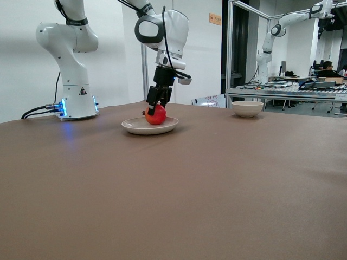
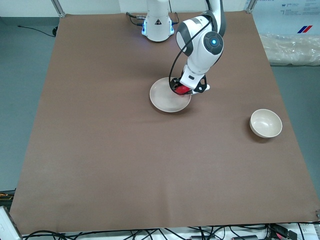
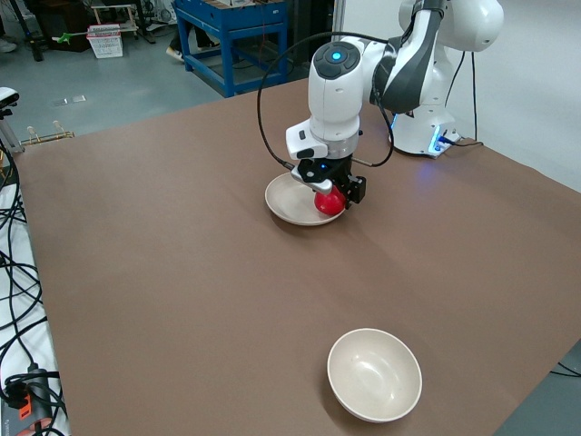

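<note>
A red apple (image 1: 158, 116) sits on a pale, shallow plate (image 2: 162, 100), also seen in the top view as a plate (image 1: 135, 127). My black gripper (image 1: 155, 105) is down over the apple, its fingers around the upper part of it; in the right view the gripper (image 3: 334, 186) partly hides the apple (image 3: 329, 203). The frames do not show clearly whether the fingers are closed on the apple. An empty white bowl (image 2: 265, 123) stands apart to the right in the left view and in the foreground of the right view.
The brown table (image 2: 125, 160) is otherwise clear. The robot's base (image 2: 156, 25) stands at the back edge. Cables and small devices (image 3: 27, 400) lie along an outer edge, off the table top.
</note>
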